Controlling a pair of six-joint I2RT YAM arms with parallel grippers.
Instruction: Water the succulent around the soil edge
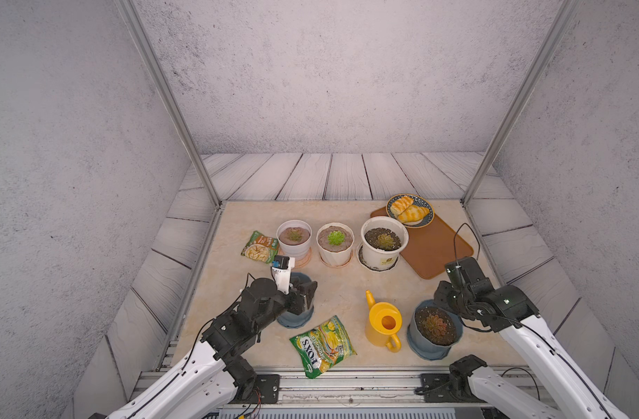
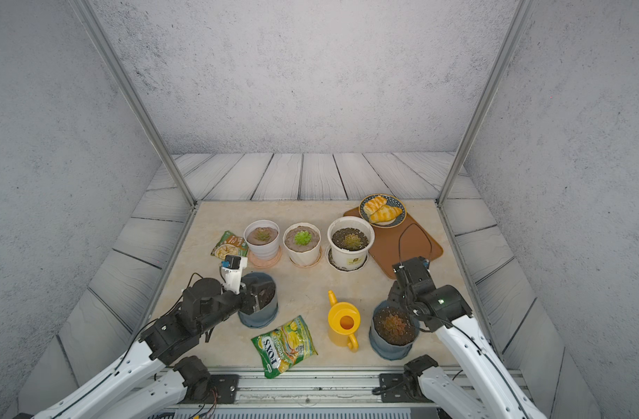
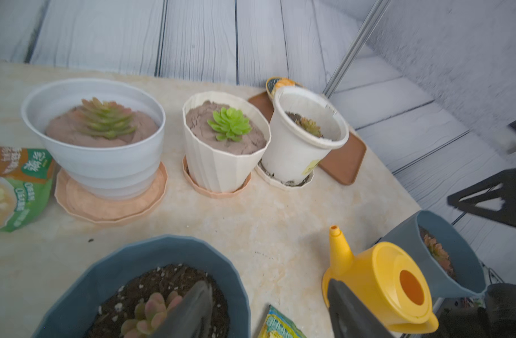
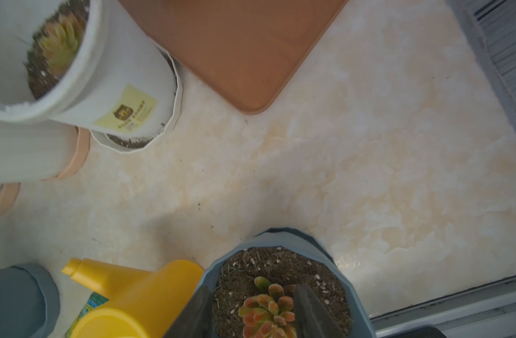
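Observation:
A yellow watering can (image 1: pixel 382 321) stands at the front centre, spout pointing back. Beside it on the right is a blue pot (image 1: pixel 434 328) with a reddish succulent. My right gripper hangs above that pot, fingers apart and empty. My left gripper is open and empty over a second blue pot (image 3: pixel 83 298) with a succulent, left of the can. Three pots stand in a row behind: a white ribbed one (image 1: pixel 295 248), a cream one with a bright green succulent (image 1: pixel 335 238), and a larger white one (image 1: pixel 378 258).
A green snack bag (image 1: pixel 322 345) lies at the front, another packet (image 1: pixel 258 245) at the back left. A brown board (image 1: pixel 431 251) with a plate of pastries (image 1: pixel 420 220) lies at the back right. Bare table lies between the pot row and the can.

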